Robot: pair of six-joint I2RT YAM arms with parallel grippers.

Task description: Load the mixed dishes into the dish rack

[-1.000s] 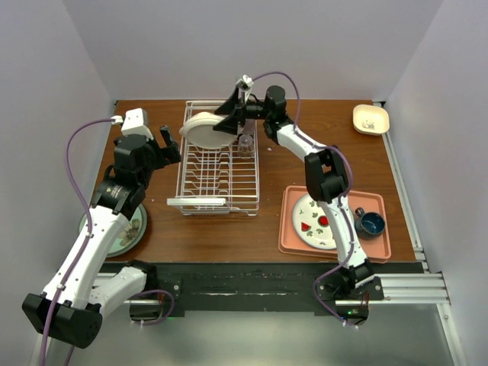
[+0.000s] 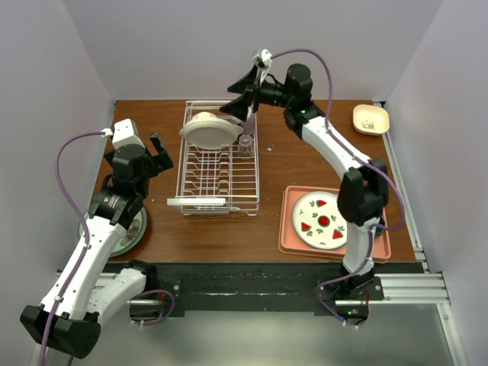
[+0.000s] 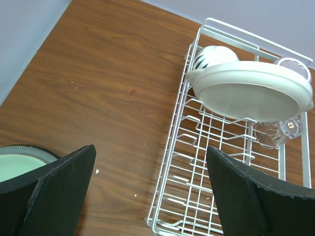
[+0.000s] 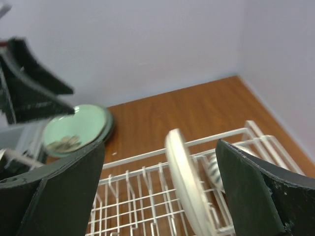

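In the top view a white oval dish [image 2: 210, 136] stands on edge in the white wire rack [image 2: 218, 179]. Behind it sits a white cup [image 3: 214, 56], and beside it is a clear glass [image 2: 245, 146]. My right gripper [image 2: 234, 99] is open above the rack's back right, apart from the dish. Left of the rack, my left gripper [image 2: 165, 149] hangs open and empty. Round green plates [image 2: 134, 231] lie at the front left, partly under the left arm. A white plate with fruit patterns [image 2: 318, 221] rests in the pink tray [image 2: 288, 242].
A small cream dish [image 2: 370, 119] lies at the back right. The right arm covers most of a dark mug in the tray. Open table lies between the rack and tray, and the rack's front half is mostly empty.
My right gripper has drawn back from the oval dish, up and to the right. My left gripper has shifted slightly left. The oval dish stays standing in the rack.
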